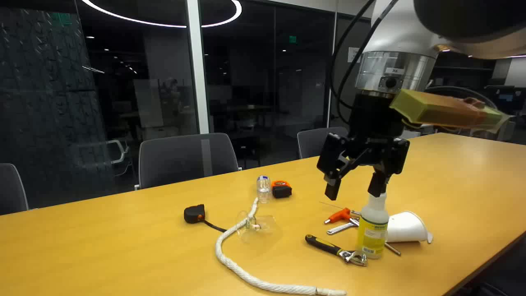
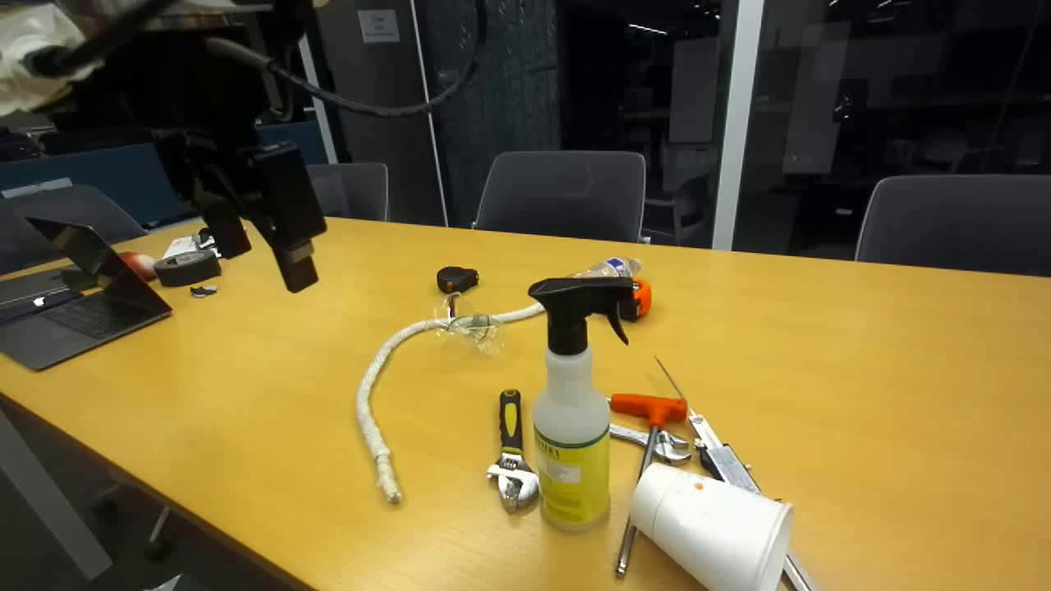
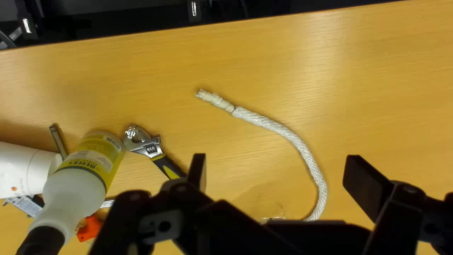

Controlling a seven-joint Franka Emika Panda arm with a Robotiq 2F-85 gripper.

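My gripper hangs open above the table, nothing between its fingers. From the wrist view, a white braided rope curves across the wood below the wide gap, its taped end pointing away from the gripper. A spray bottle with a yellow label and black trigger head stands upright. Beside it lies an adjustable wrench with a black and yellow handle. A clear crumpled plastic piece rests by the rope; in the wrist view the gripper body mostly hides it.
A white cup lies on its side among a red-handled tool, a caliper and another wrench. Farther back are a black tape measure, a clear bottle and an orange-black tape measure. A laptop sits at one end.
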